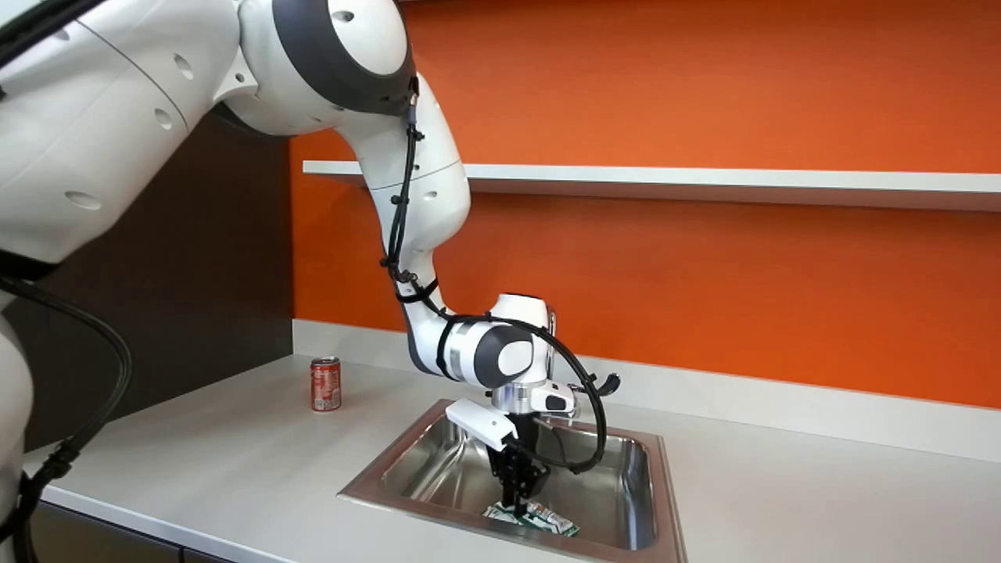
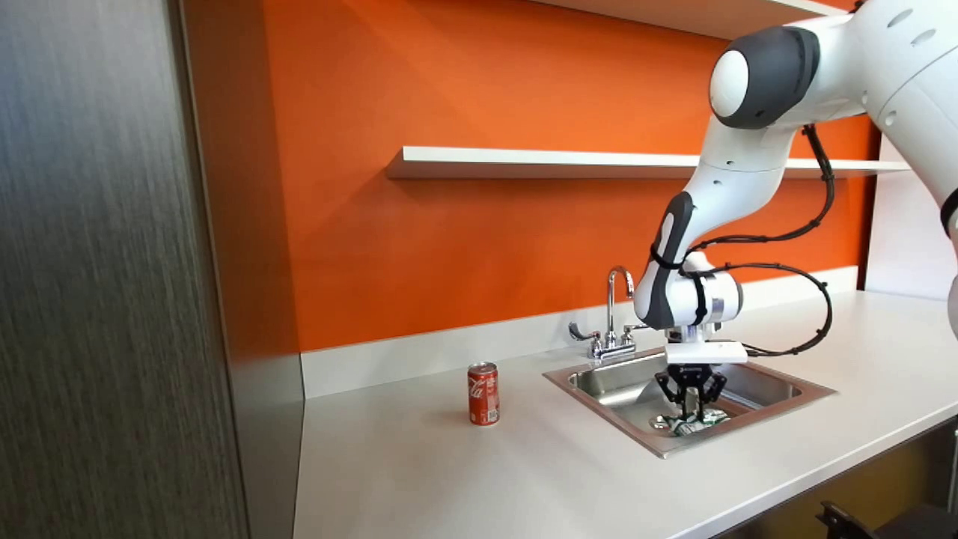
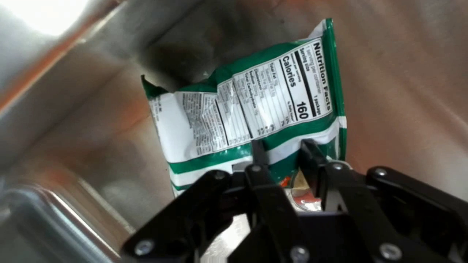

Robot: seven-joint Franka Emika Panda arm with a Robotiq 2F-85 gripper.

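Observation:
A green-and-white snack bag (image 3: 272, 94) lies in the steel sink, its Nutrition Facts panel facing up in the wrist view. My gripper reaches down over the bag's lower edge. Its two fingers stand partly apart, with green and white wrapper visible in the gap. Whether they pinch the bag is unclear. In exterior view 1 the gripper (image 1: 516, 507) is low inside the sink, and the bag (image 1: 555, 521) shows on both sides of the fingertips. Exterior view 2 has the gripper (image 2: 692, 412) down at the bag (image 2: 711, 419) too.
Metal walls and a rim (image 1: 671, 507) surround the gripper in the sink. A faucet (image 2: 612, 310) rises behind it. On the counter to the left stands a red can (image 1: 325, 384). A white shelf (image 1: 732, 177) runs along the orange wall. Both counter sides are otherwise clear.

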